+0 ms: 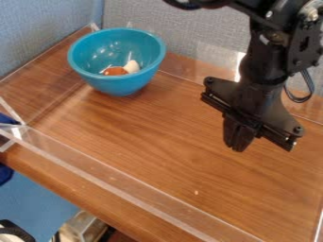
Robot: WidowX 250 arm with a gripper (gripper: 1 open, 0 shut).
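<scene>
A black gripper (239,132) hangs at the right over the wooden table, shut, with nothing visible between its fingers. It points down, to the right of and lower in the view than a turquoise bowl (117,80) at the back left. Inside the bowl lie an orange item (115,71) and a pale item (131,66).
The wooden table (139,151) is bare across its middle and front, with clear plastic edging around it. Grey walls (187,33) stand behind and at the left. Dark and blue objects (10,232) lie beyond the lower left edge.
</scene>
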